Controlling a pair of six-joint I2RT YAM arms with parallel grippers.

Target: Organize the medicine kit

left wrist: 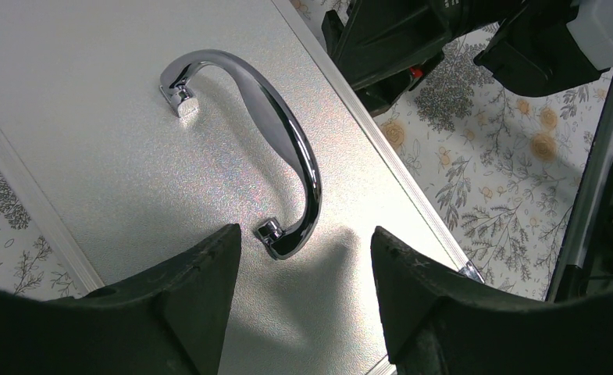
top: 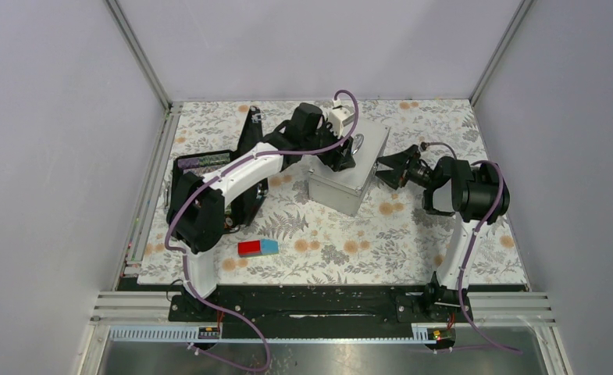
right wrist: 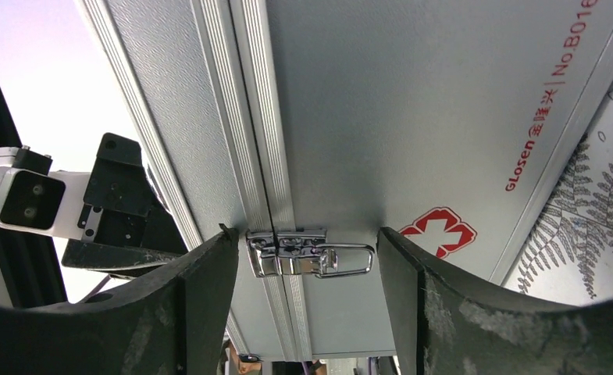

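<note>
The silver medicine kit (top: 336, 191) stands on the patterned mat with its lid down. On the lid is a curved chrome handle (left wrist: 299, 148). My left gripper hovers over the lid, fingers apart, the handle's near end lying between and beyond its fingers without being clamped. At the kit's right side, my right gripper is open, its fingers on either side of the metal latch (right wrist: 311, 254). That latch sits across the lid seam, its wire loop close to one fingertip; whether they touch I cannot tell.
A black open case (top: 206, 162) with packed contents lies at the left, partly under the left arm. A red and blue box (top: 258, 248) rests on the front of the mat. The front middle is clear.
</note>
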